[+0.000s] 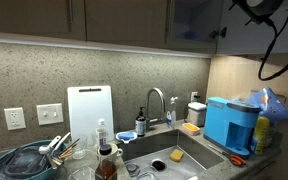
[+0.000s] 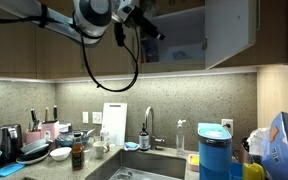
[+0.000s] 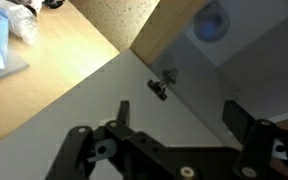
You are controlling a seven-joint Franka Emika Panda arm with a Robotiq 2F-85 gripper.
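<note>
My gripper is open, with nothing between its dark fingers. Beyond it in the wrist view lies the pale inner face of a cabinet door (image 3: 74, 125), and a metal hinge (image 3: 158, 89) shows at its edge. High up in exterior view 2, the gripper (image 2: 162, 37) is in front of the open upper cabinet (image 2: 181, 38). The cabinet door (image 2: 227, 32) stands swung out to its right. Whether the fingers touch the door cannot be told.
Below are a sink (image 1: 169, 160) with a curved faucet (image 1: 157, 94) and a blue container (image 1: 227, 122) at the right. Dishes (image 1: 22, 162) and a dark-topped bottle (image 1: 106, 165) stand at the left. Space around the raised arm is bounded by the cabinets.
</note>
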